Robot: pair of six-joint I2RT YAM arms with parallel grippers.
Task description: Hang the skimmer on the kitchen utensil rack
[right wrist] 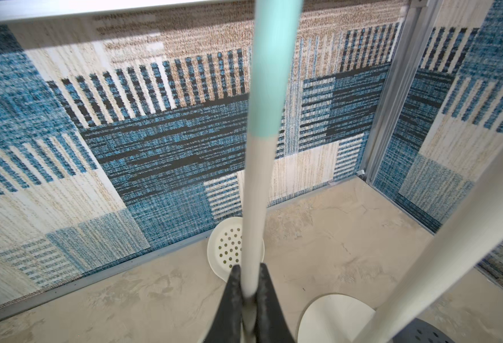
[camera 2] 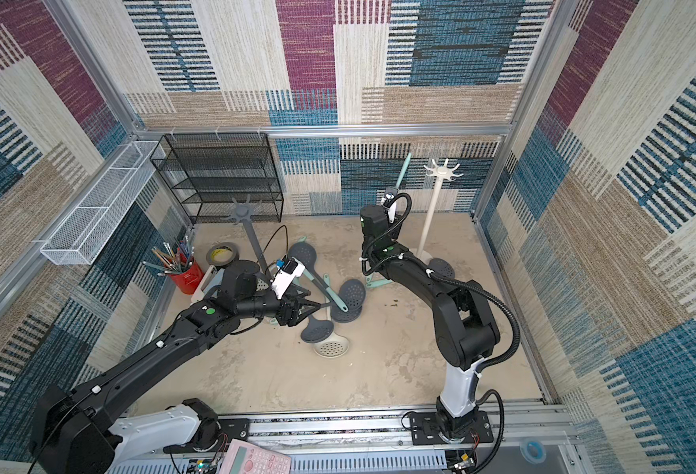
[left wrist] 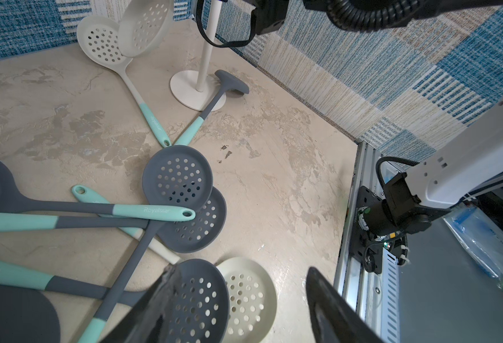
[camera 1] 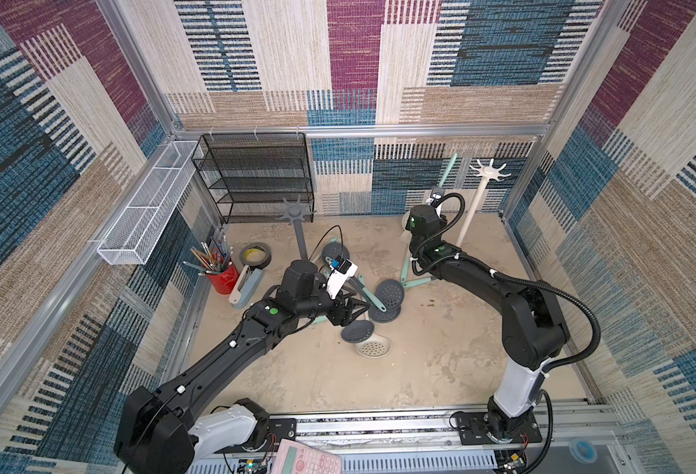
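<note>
My right gripper is shut on the handle of a cream skimmer with a mint end, held upright above the table just left of the white rack (camera 1: 483,185); its perforated head (left wrist: 142,28) shows in the left wrist view. My left gripper stands open above several grey and cream utensils lying at mid-table, among them grey skimmers (camera 1: 389,296) and a cream one (camera 1: 373,347). A grey rack (camera 1: 300,229) stands behind the left arm.
A red pen cup (camera 1: 223,278), a tape roll (camera 1: 254,254) and a black wire shelf (camera 1: 249,177) are at the back left. A white wire basket (camera 1: 126,245) hangs on the left wall. The front right of the table (camera 2: 474,363) is mostly clear.
</note>
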